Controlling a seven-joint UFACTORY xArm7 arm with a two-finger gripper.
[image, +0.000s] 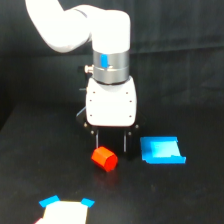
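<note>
A red-orange block (104, 158) rests on the dark table near the middle of the camera view, its lighter orange end turned toward the front. My gripper (111, 146) points straight down just behind and slightly to the right of the block. Its two dark fingers stand wide apart, and nothing shows between them. The left finger ends close behind the block; whether they touch cannot be made out.
To the right lies a square outlined in blue tape (162, 149). A pale square sheet (65, 213) with blue tape at its corners sits at the front left edge. Dark curtains hang behind, and the table between is clear.
</note>
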